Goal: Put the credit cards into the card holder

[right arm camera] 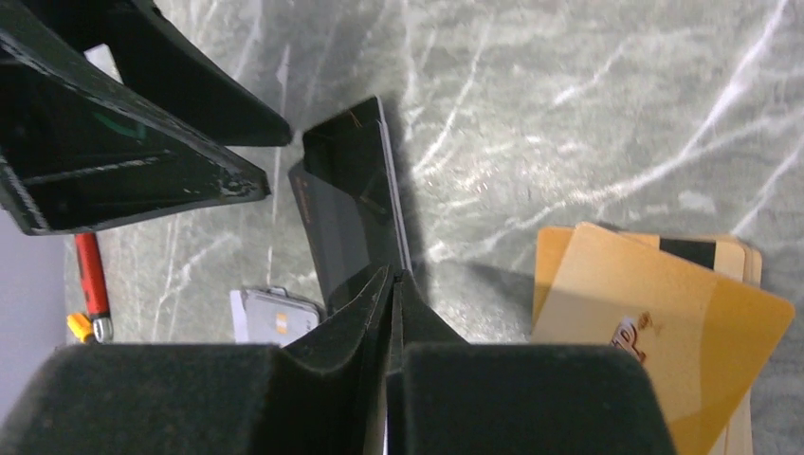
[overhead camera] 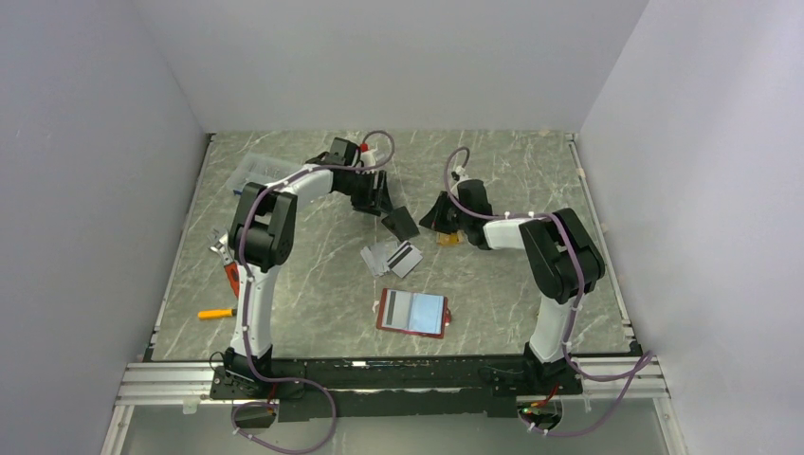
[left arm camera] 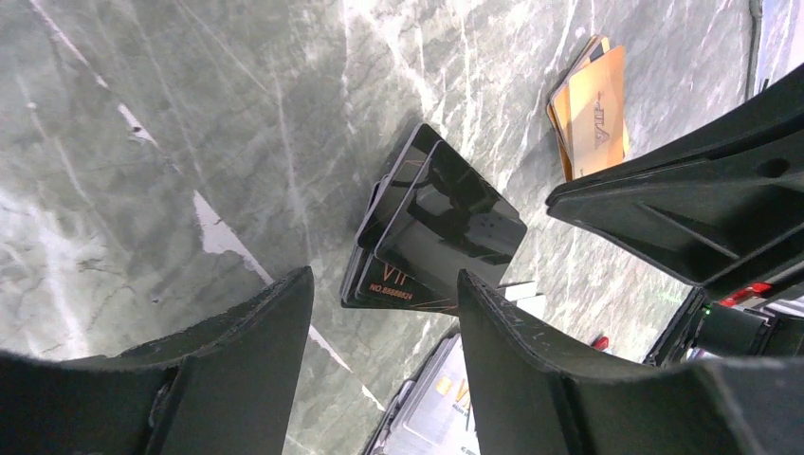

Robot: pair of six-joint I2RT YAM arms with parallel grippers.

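Black cards lie in a slightly fanned stack on the marble table, also in the right wrist view point(right arm camera: 351, 190). My left gripper is just over them, fingers apart, nothing held. My right gripper is shut, to the right of that stack, beside gold cards point(right arm camera: 654, 332). Silver cards point(overhead camera: 389, 256) lie fanned in front of the black ones. An open red-edged card holder point(overhead camera: 412, 313) lies at the front centre.
A clear tray point(overhead camera: 251, 171) is at the back left. Tools, including a yellow-handled one point(overhead camera: 216, 313), lie along the left. The back right of the table is clear.
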